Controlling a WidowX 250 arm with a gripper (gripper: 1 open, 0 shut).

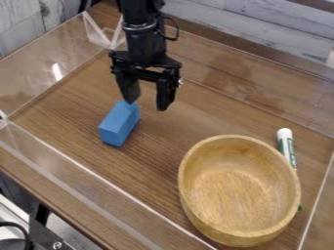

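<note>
My black gripper (146, 92) hangs in the upper middle, open, its two fingers apart just above and behind a blue rectangular block (119, 124) lying on the wooden table (78, 156). Whether the near finger touches the block's far end I cannot tell.
A large round wooden bowl (239, 186) fills the lower right. A white and green marker (286, 147) lies beside it on the right. The table's left and far parts are clear. Black cables sit at the lower left corner.
</note>
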